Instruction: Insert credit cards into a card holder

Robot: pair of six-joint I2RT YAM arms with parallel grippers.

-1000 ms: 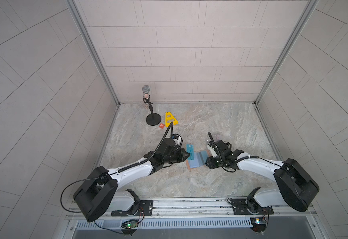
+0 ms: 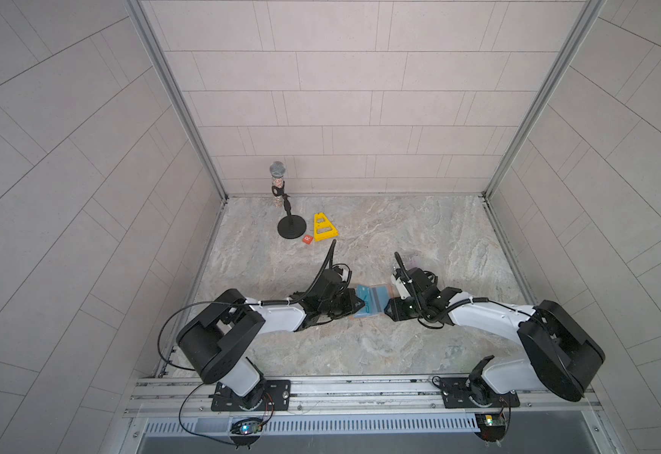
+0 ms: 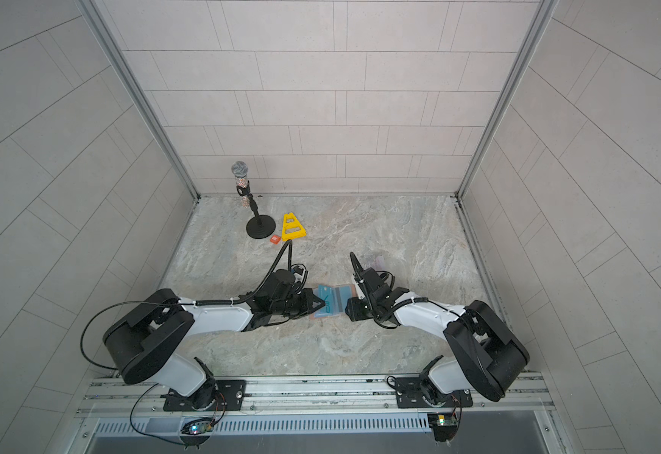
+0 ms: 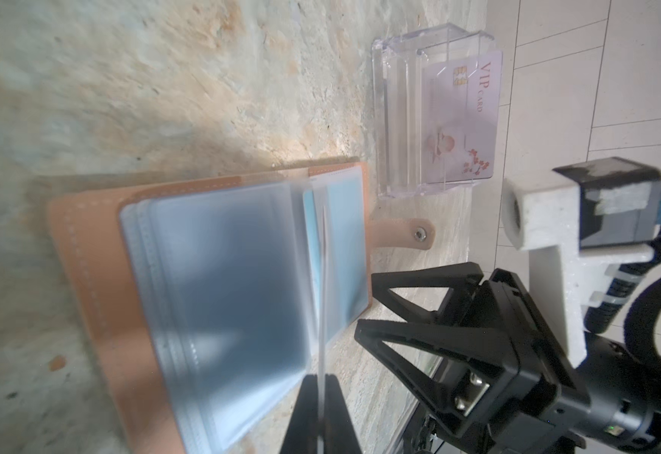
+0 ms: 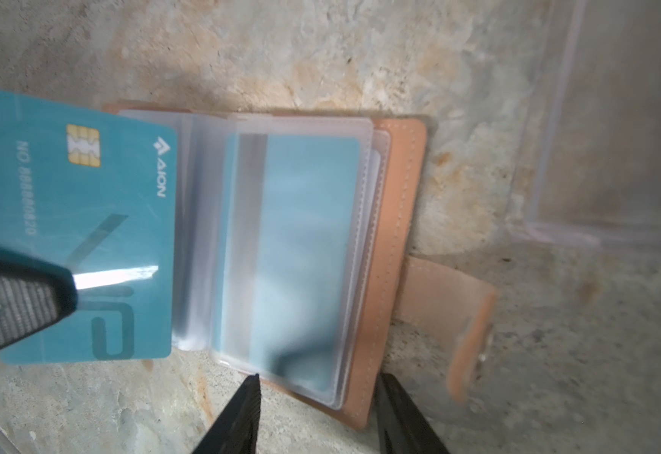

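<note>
An open tan card holder [image 4: 95, 302] with clear sleeves [image 5: 285, 227] lies between my grippers; its right-hand sleeve shows a light blue card with a stripe. My left gripper is shut on a teal card, seen edge-on in the left wrist view, held upright over the holder. My right gripper stands open beside the holder's right edge and strap [image 5: 440, 302], nothing visible between its fingers. A clear box [image 4: 398, 113] with a pale VIP card [image 4: 459, 121] stands behind the holder.
A microphone on a stand [image 2: 291, 225], a yellow frame [image 2: 324, 234] and a small red block [image 2: 307, 240] sit at the back left. The back right of the marble table [image 2: 436, 227] is clear.
My left gripper has moved down toward the table's front and slightly right with the teal card. The right gripper has shifted slightly.
</note>
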